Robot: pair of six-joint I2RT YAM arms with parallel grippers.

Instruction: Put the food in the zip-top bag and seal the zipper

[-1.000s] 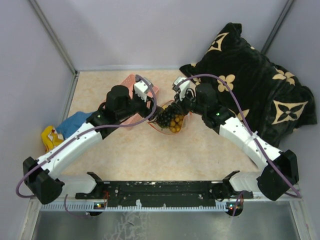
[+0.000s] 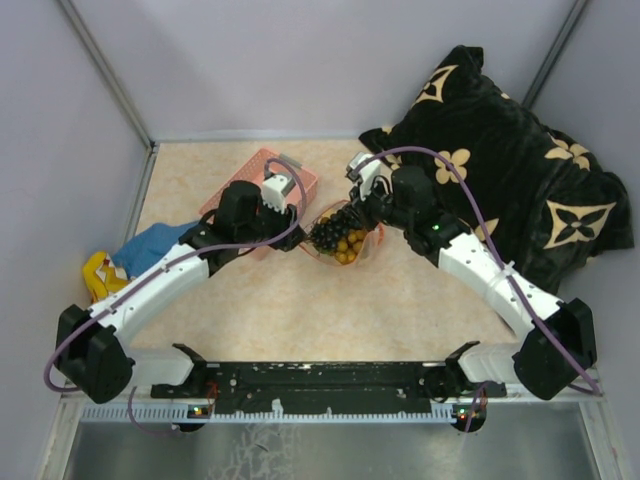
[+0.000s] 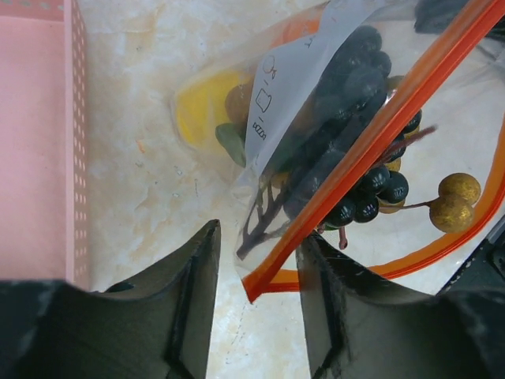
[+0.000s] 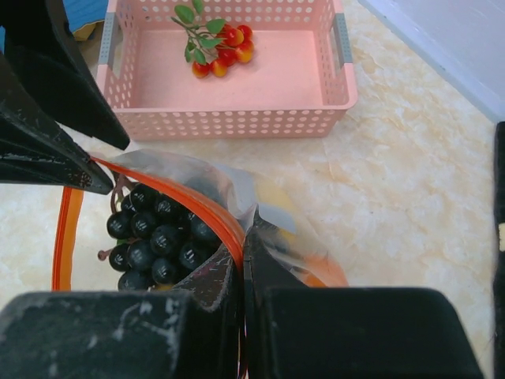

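Observation:
The clear zip top bag (image 2: 371,247) lies mid-table with its orange-rimmed mouth (image 3: 371,150) standing open. Dark grapes (image 4: 162,237) and yellow-brown round fruit (image 2: 345,250) are inside it; a yellow item (image 3: 207,110) shows through the plastic. My left gripper is part open, its fingers (image 3: 201,276) on either side of the rim's pointed corner, with a gap visible. In the right wrist view, that left gripper stands at the far side of the mouth. My right gripper is shut on the orange rim at the opposite side.
Behind the left arm is a pink basket (image 4: 229,122) with a sprig of red-yellow cherry tomatoes (image 4: 225,54) in it. A blue cloth (image 2: 155,248) and yellow packet (image 2: 100,276) lie at left. A dark patterned blanket (image 2: 500,160) fills the right back. The front table is clear.
My left gripper has drawn back from over the grapes toward the left corner of the bag's mouth, and its wrist has turned. The right arm and the bag look unmoved.

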